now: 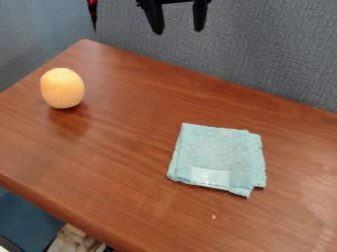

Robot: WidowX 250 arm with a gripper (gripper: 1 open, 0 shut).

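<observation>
My gripper (176, 20) hangs at the top centre of the camera view, above the back of the table, its two black fingers apart with nothing between them. On the wooden table (132, 148), a pale orange-yellow egg-shaped object (62, 88) stands at the left. A folded light teal cloth (218, 159) lies flat at the right of the middle. The gripper is clear of both.
Grey padded walls (250, 54) rise behind the table. The near left table edge runs diagonally, with a dark gap and some clutter below it. The middle and back of the tabletop are bare.
</observation>
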